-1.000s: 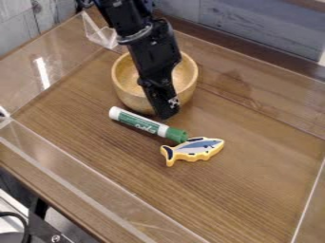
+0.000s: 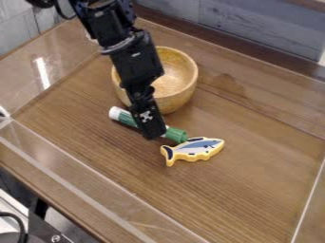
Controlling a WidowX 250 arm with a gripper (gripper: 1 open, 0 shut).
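My black gripper point(image 2: 147, 123) is open and low over a white-and-green tube point(image 2: 176, 133), which lies on the wooden table and is partly hidden by the fingers. A yellow fish-shaped toy with a blue back point(image 2: 192, 149) lies just right of and below the tube. A tan bowl point(image 2: 180, 73) stands behind the gripper, partly covered by the arm.
The wooden table point(image 2: 241, 199) is clear at the right and front. Pale walls border it at the back and sides, with a dark cable at the lower left.
My gripper has moved left and downward, from beside the bowl's lower right to over the tube. The tube, fish and bowl look unmoved.
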